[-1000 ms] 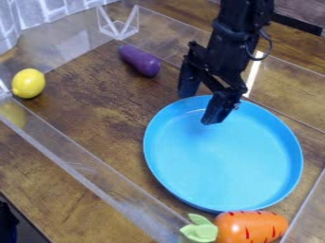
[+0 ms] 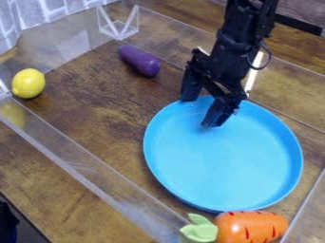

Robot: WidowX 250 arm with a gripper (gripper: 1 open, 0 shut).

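My black gripper [image 2: 204, 99] reaches down from the top over the back rim of a large blue plate [image 2: 222, 158], its fingers apart and open, with nothing seen between them. A purple eggplant [image 2: 139, 61] lies to the upper left, a yellow lemon [image 2: 27, 83] at the far left, and an orange carrot [image 2: 252, 226] with a pale green top at the bottom right, beside the plate.
Clear walls surround the dark wooden surface [image 2: 97, 114]. The area left of the plate, between lemon and eggplant, is bare.
The gripper has shifted slightly at the plate's back edge, its upper part turning a little. The toys and plate look unmoved.
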